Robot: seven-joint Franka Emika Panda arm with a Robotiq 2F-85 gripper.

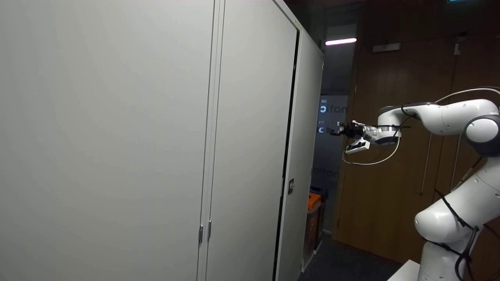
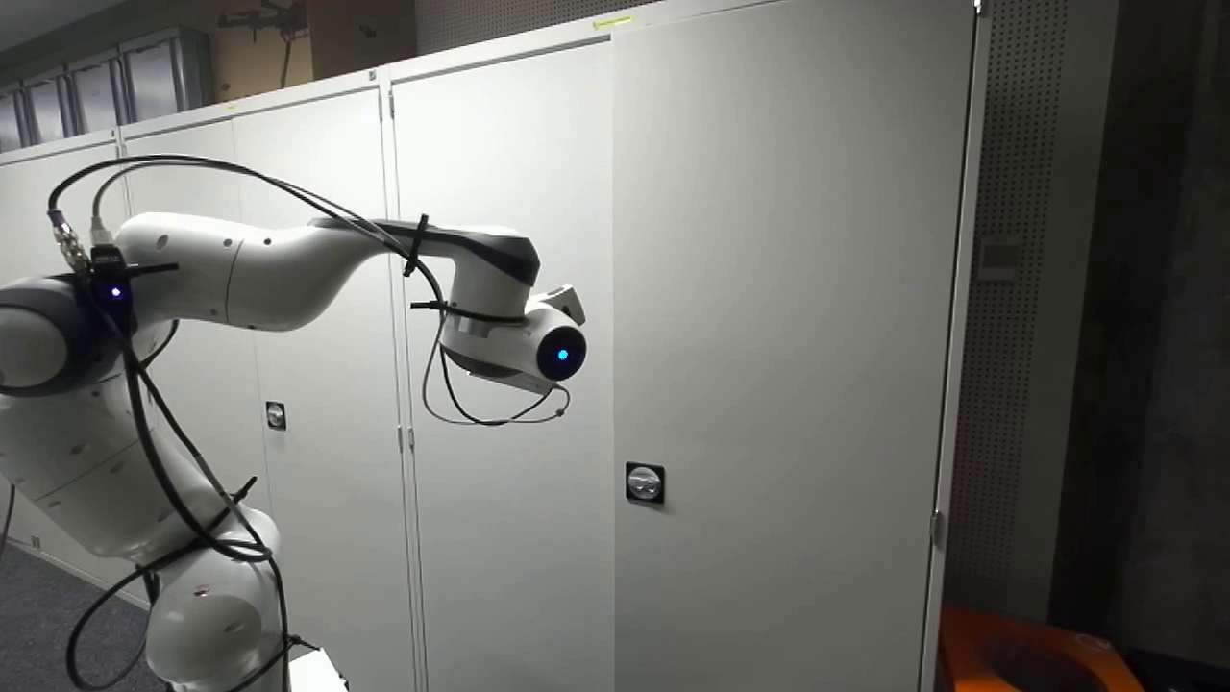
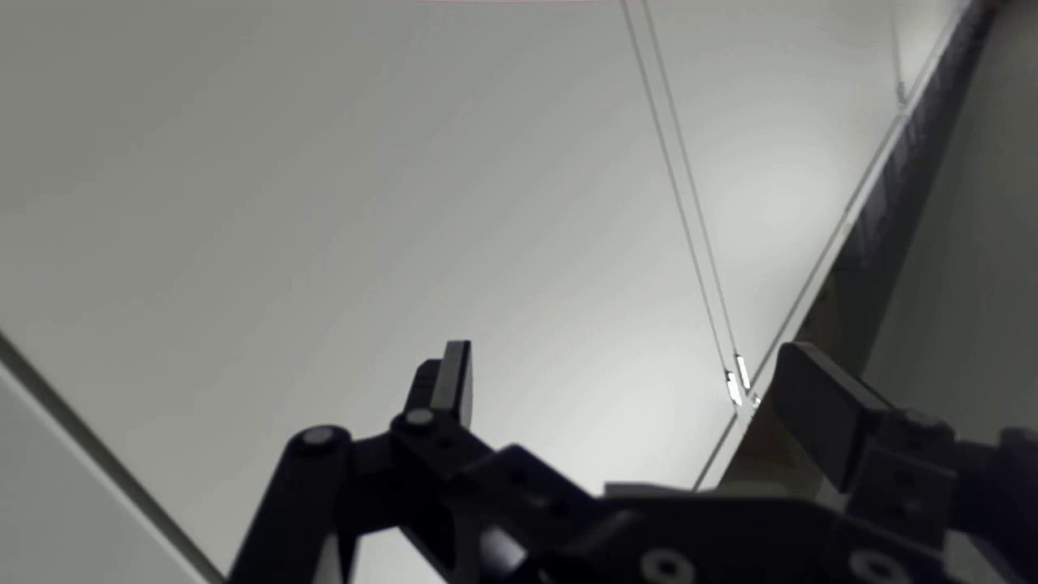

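My gripper stands open in the wrist view, a wide gap and nothing held between its fingers. In exterior view 1 the gripper (image 1: 333,129) is raised in front of the grey metal cabinet, pointing left towards it; whether it touches the cabinet cannot be told there. The arm's wrist hides it in exterior view 2. The cabinet's right door (image 2: 796,288) carries a round handle (image 2: 645,483) on a black plate, low on its left side. A dark gap runs along this door's edge in exterior view 1. Beside it is the left door (image 2: 507,150).
More grey cabinets (image 2: 306,231) continue to the left, with boxes on top. An orange-lidded bin (image 1: 314,201) stands past the cabinet's right end. A wooden door (image 1: 384,187) is behind the arm. Cables loop loosely below the wrist.
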